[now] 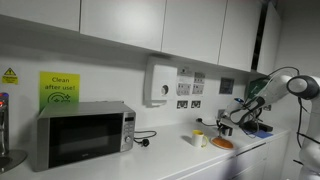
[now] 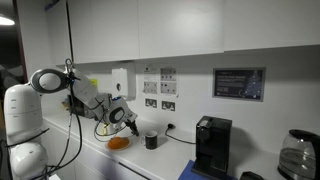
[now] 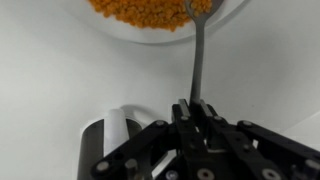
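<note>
In the wrist view my gripper is shut on the handle of a metal spoon (image 3: 198,62). The spoon's bowl end reaches the orange grains (image 3: 150,12) on a white plate (image 3: 118,32). A dark cup (image 3: 92,150) with a pale upright part stands just left of the gripper. From the second exterior view, the gripper (image 2: 132,128) hangs behind and right of the plate of orange grains (image 2: 118,143), close to the dark mug (image 2: 151,140). The spoon is too small to make out in the exterior views.
A yellow-and-white mug (image 1: 198,139) stands left of the plate (image 1: 221,143). Further left is a microwave (image 1: 85,135), its cable and plug on the counter. A coffee machine (image 2: 212,148) and glass kettle (image 2: 299,155) stand at the right in the second exterior view. Cabinets hang overhead.
</note>
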